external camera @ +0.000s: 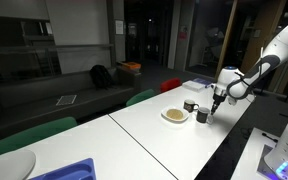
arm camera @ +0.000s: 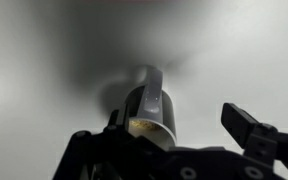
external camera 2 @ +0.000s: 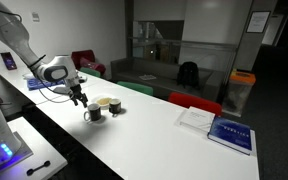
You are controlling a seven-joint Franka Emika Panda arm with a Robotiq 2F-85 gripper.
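Two dark mugs stand on the white table. The nearer mug (external camera: 202, 116), also seen as the mug (external camera 2: 94, 112) in exterior view 2, is the one closest to my arm. The other mug (external camera 2: 115, 108) stands a little behind it. My gripper (external camera: 219, 98) hangs above the table beside the nearer mug. In the wrist view my gripper is open, its fingers (arm camera: 246, 128) wide apart. A mug (arm camera: 149, 105) with its handle pointing up the picture shows below the fingers, nearer the left one, which hides part of it. Nothing is gripped.
A plate (external camera: 175, 115) of brownish food stands near the mugs. A blue tray (external camera: 64, 172) and a white plate (external camera: 9, 165) lie at the table's other end. Chairs line the far edge; the middle of the table (external camera: 124, 140) is bare.
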